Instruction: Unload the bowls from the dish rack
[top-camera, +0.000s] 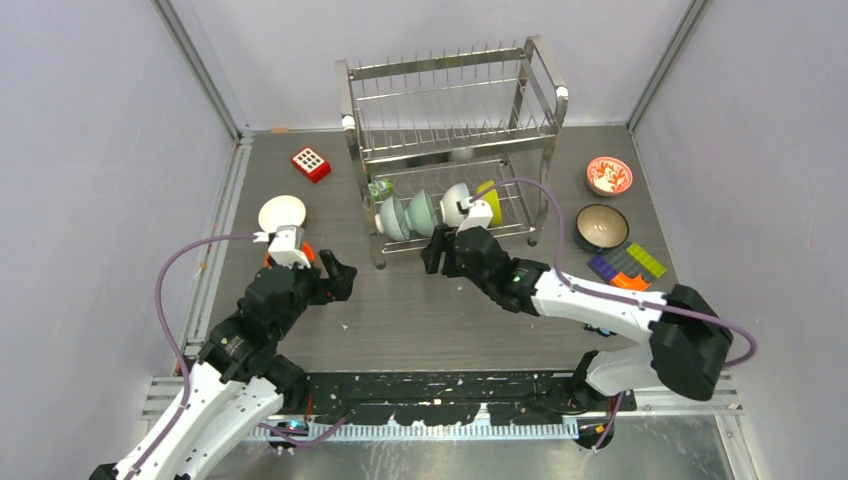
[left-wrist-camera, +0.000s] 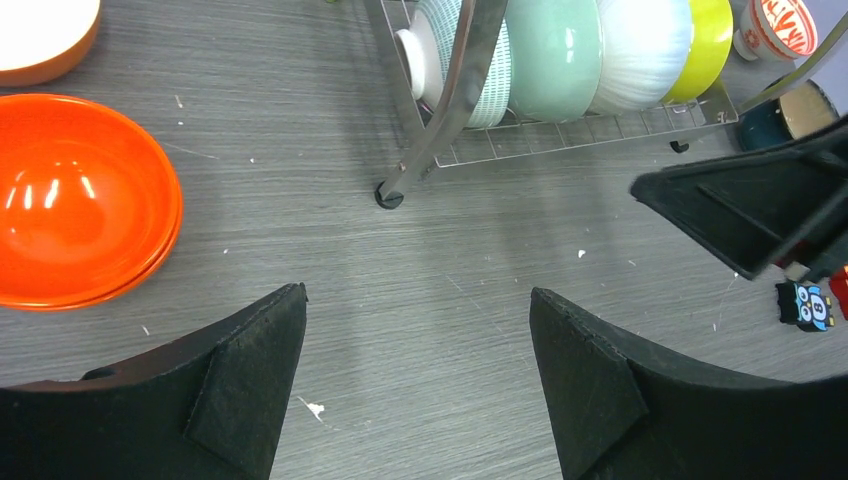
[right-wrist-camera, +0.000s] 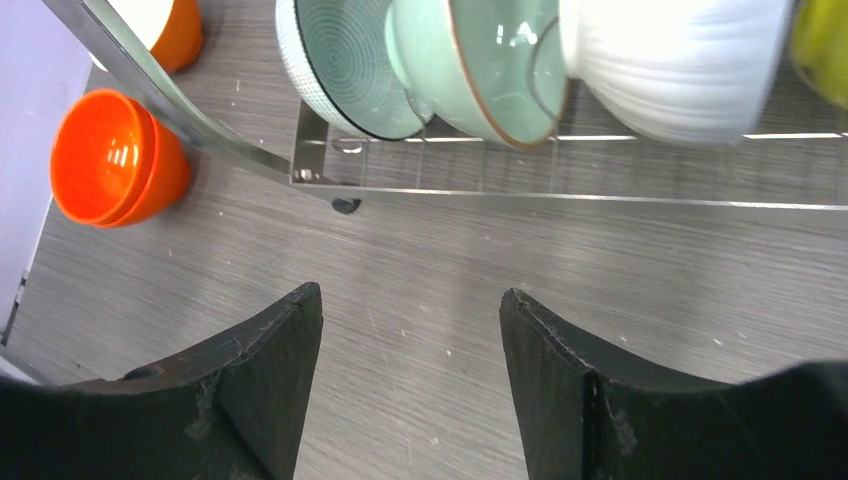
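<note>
On the lower tier of the steel dish rack (top-camera: 440, 150) stand bowls on edge: a mint patterned bowl (right-wrist-camera: 350, 55), a mint bowl (right-wrist-camera: 505, 70), a white bowl (right-wrist-camera: 680, 75) and a yellow bowl (left-wrist-camera: 705, 45). My right gripper (top-camera: 435, 250) hangs just in front of them, open and empty. My left gripper (top-camera: 335, 275) stands open over the table left of the rack, beside stacked orange bowls (left-wrist-camera: 75, 200), with nothing between its fingers.
A white-lined bowl (top-camera: 282, 208) and a red block (top-camera: 310, 163) lie back left. A patterned bowl (top-camera: 609, 173), dark-rimmed bowl (top-camera: 601, 227) and coloured toy bricks (top-camera: 630, 270) are at right. The front middle of the table is clear.
</note>
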